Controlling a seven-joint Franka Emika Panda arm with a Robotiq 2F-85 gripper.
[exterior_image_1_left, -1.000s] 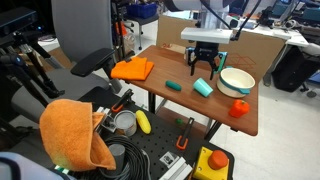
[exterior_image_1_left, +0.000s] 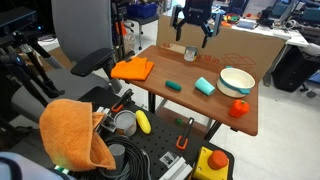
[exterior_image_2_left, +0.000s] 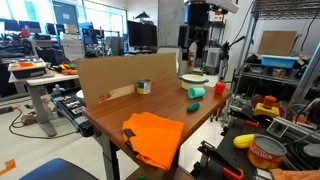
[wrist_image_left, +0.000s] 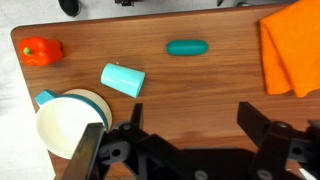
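My gripper stands open above the wooden table (exterior_image_1_left: 180, 98), its fingers wide apart with nothing between them. In the wrist view a turquoise cup (wrist_image_left: 123, 79) lies on its side, ahead and left of the fingers. A dark green oblong object (wrist_image_left: 187, 47) lies farther ahead. At the left is a white bowl (wrist_image_left: 70, 124) with a turquoise handle, and beyond it a red pepper-like object (wrist_image_left: 40, 51). An orange cloth (wrist_image_left: 292, 50) covers the table's right side in this view. A can (exterior_image_2_left: 144, 87) stands near the cardboard panel.
A tall cardboard panel (exterior_image_2_left: 115, 80) borders the table's back. Beside the front edge sits a dark cart with a yellow object (exterior_image_1_left: 143, 121), cans and a black cable coil (exterior_image_1_left: 122, 160). Bare wood lies open in the table's middle.
My gripper has risen and shifted toward the back of the table, staying open; the can behind it now shows in exterior view 1. The objects on the table have not moved.
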